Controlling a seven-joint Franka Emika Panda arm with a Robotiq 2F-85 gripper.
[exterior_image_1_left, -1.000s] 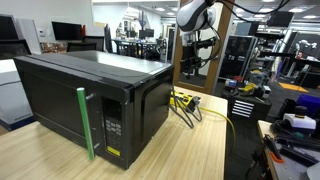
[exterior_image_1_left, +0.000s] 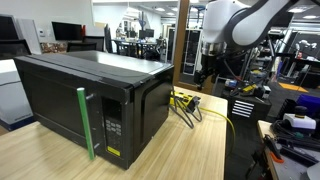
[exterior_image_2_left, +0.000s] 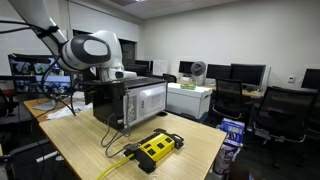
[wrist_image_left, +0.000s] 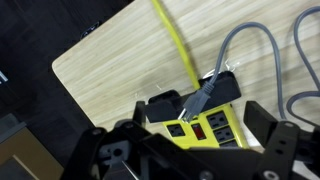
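Note:
A yellow and black power strip (wrist_image_left: 222, 124) lies on the wooden table, with a grey plug (wrist_image_left: 200, 100) over its black end; whether the plug sits in a socket I cannot tell. My gripper is open above them, one finger on each side in the wrist view, with nothing held. In exterior view 1 the gripper (exterior_image_1_left: 208, 80) hangs above and to the right of the strip (exterior_image_1_left: 186, 99). The black microwave (exterior_image_1_left: 95, 98), a green strip on its front, stands beside it. Exterior view 2 shows the power strip (exterior_image_2_left: 156, 150) near the table edge.
A grey cord (wrist_image_left: 272, 42) loops over the table from the plug. The yellow cable (wrist_image_left: 178, 42) runs off the strip and past the table edge. Bare tabletop (exterior_image_1_left: 190, 150) lies in front of the microwave. Office chairs (exterior_image_2_left: 285, 100) stand beyond the table.
In exterior view 1 the arm has come nearer the camera and extended toward the right of the picture. The microwave, power strip and cords look unmoved.

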